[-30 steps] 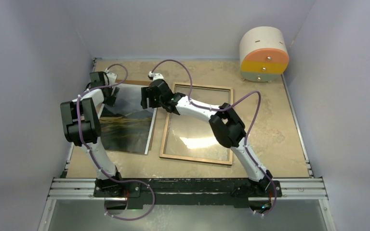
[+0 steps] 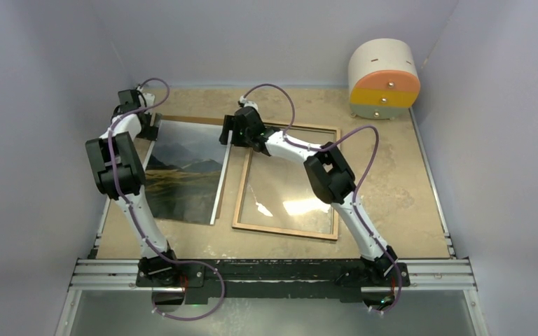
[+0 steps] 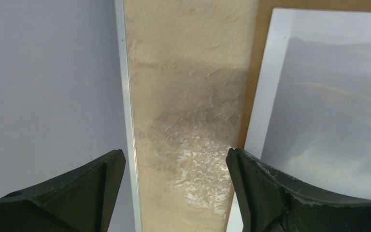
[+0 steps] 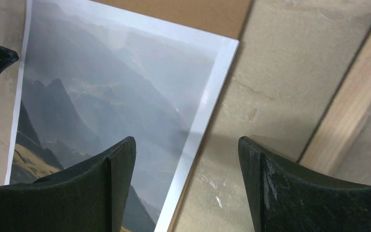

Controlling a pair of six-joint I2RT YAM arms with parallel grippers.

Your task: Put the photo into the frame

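The photo (image 2: 189,178), a mountain landscape with a white border, lies flat on a brown backing board (image 2: 192,120) at the left of the table. To its right rests the wooden frame (image 2: 241,192), with a clear reflective pane inside. At the photo's upper left edge hovers my left gripper, its fingers apart and nothing between them; one finger (image 3: 256,188) is by the white border. My right gripper stands open above the photo's upper right edge, one finger (image 4: 108,179) over the photo and the other (image 4: 265,179) over bare table.
A small rounded chest with coloured drawers (image 2: 385,77) stands at the back right. Bare table (image 2: 399,175) lies right of the frame. The left wall (image 3: 53,87) is close beside my left gripper.
From above the photo, my left gripper went back and left. Step by step, my right gripper has shifted right to the photo's edge. Photo and frame have stayed put.
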